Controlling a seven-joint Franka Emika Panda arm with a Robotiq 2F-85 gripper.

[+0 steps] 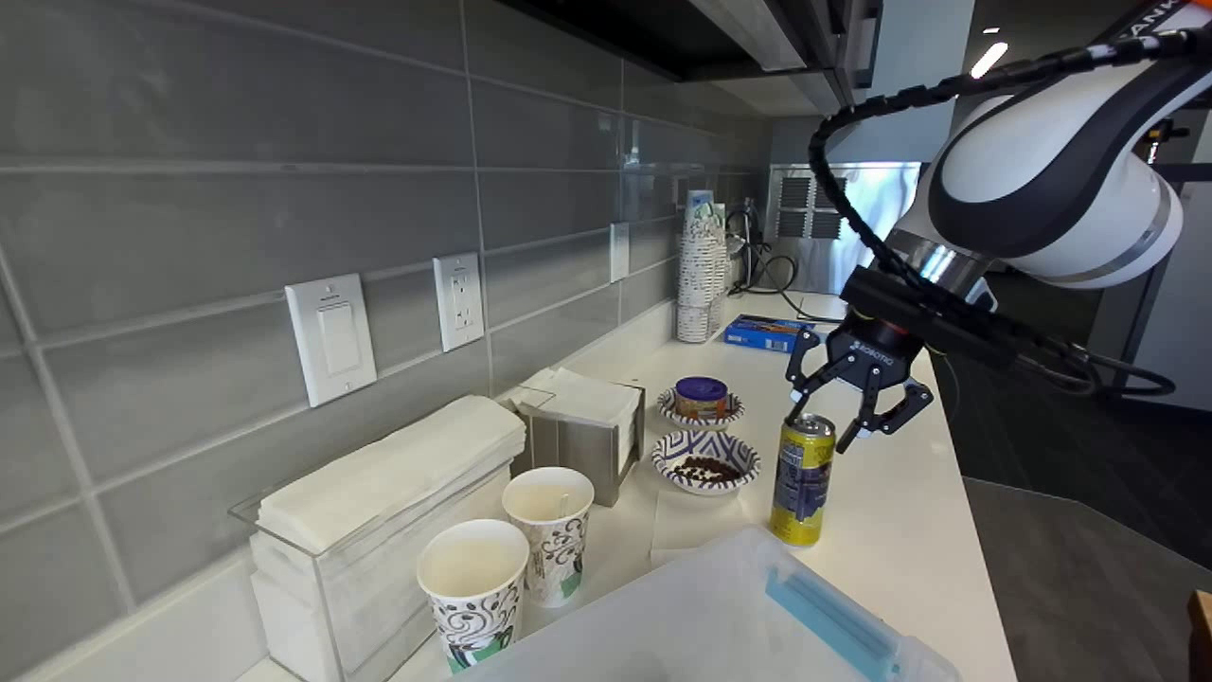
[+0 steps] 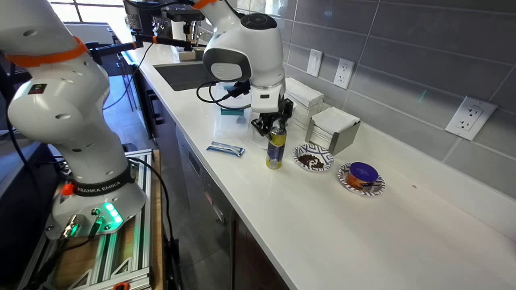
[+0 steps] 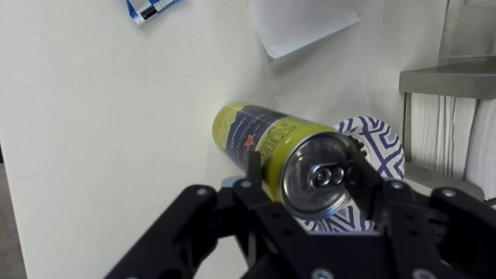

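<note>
A yellow and dark blue drink can stands upright on the white counter. My gripper is at the top of the can, pointing down, with one finger on either side of it. In the wrist view the can's silver lid lies between the dark fingers, which are parted by about the can's width. Whether both pads touch the can cannot be made out. In exterior view 2, the can's upper end is partly covered by my gripper.
Beside the can is a patterned bowl with dark bits; another holds a purple-lidded tub. A translucent bin, paper cups and napkin holders stand nearby. A blue-and-white packet lies near the counter's front edge.
</note>
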